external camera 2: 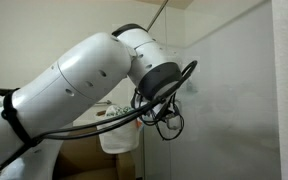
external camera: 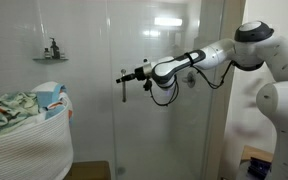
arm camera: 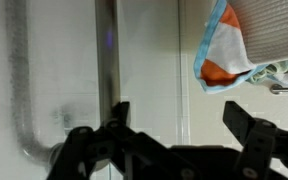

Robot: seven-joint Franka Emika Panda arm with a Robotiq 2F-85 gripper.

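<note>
A tall glass door (external camera: 149,130) stands in front of my arm, with a short dark vertical handle (external camera: 123,91) on it. My gripper (external camera: 122,79) is at the top of that handle. In the wrist view the gripper is open, its black fingers (arm camera: 242,122) wide apart. The left finger is close beside a dark, shiny vertical strip (arm camera: 108,60); whether they touch I cannot tell. Further left, a grey curved bar (arm camera: 22,105) is visible. In exterior view 2 the arm hides most of the gripper.
A white basket (external camera: 29,150) heaped with towels (external camera: 14,110) is at the left. Bottles stand on a small wall shelf (external camera: 52,58). A brown box-like thing (external camera: 88,170) is low beside the door. Cables loop loosely near my wrist.
</note>
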